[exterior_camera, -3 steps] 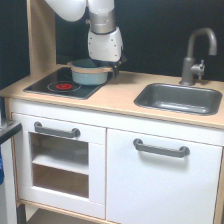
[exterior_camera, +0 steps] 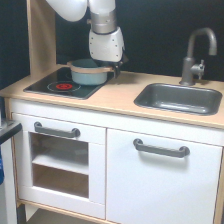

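Observation:
A blue-grey pot [exterior_camera: 88, 76] stands on the black stovetop [exterior_camera: 48, 87] of a toy kitchen, toward its back right. My white arm reaches down from the top of the view. Its gripper [exterior_camera: 113, 70] is low at the pot's right side, close to the rim or handle there. The fingers are small and dark against the dark wall, so whether they are apart or closed on the pot's handle does not show.
To the right, a grey sink [exterior_camera: 180, 98] is set into the wooden counter [exterior_camera: 125, 92], with a tall faucet [exterior_camera: 193, 62] behind it. Clear counter lies between stove and sink. Below are an oven front [exterior_camera: 60, 147] and a white cupboard door [exterior_camera: 160, 185], each with a dark handle.
My hand has shifted very slightly to the right. The pot stays on the stovetop in nearly the same place.

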